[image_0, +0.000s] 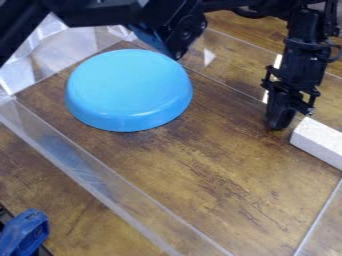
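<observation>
The black robot gripper (281, 112) hangs at the right of the camera view, low over the wooden surface, beside the upper end of a white block (318, 142) that lies at the right edge. Its fingers look shut, with nothing visible between them, though the dark parts blend together. A light blue rounded object (127, 88) sits at the upper left of the wooden board (187, 180).
A darker blue object (19, 234) lies at the lower left corner. A clear strip runs diagonally along the left side. The dark arm spans the top. The middle and lower middle of the board are clear.
</observation>
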